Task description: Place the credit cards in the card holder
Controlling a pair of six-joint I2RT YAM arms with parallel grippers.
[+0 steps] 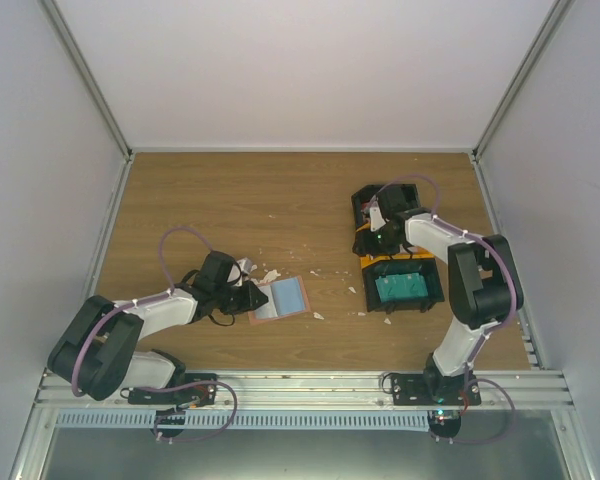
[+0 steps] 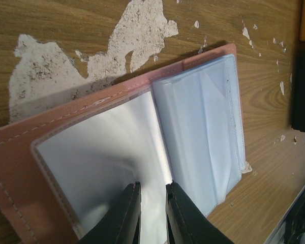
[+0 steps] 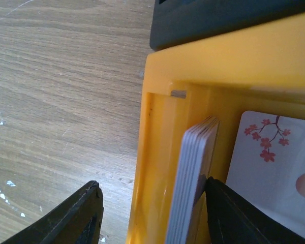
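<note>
The card holder (image 2: 193, 137) lies spread on the table, with brown stitched edges and clear sleeves. Above its left sleeve hovers my left gripper, its fingertips slightly apart and nothing between them. In the right wrist view a stack of white-edged cards (image 3: 185, 175) leans against the left wall of the yellow bin (image 3: 157, 124). My right gripper is open. One finger (image 3: 221, 203) is inside the bin, close beside the stack, and the other appears left of the wall. Whether that finger touches the cards I cannot tell.
A white card (image 3: 279, 162) with a flower print lies inside the yellow bin. Black bins stand on both sides of it; the nearer black bin (image 1: 430, 298) holds a green item (image 1: 402, 287). The table between card holder and bins is clear apart from worn white patches.
</note>
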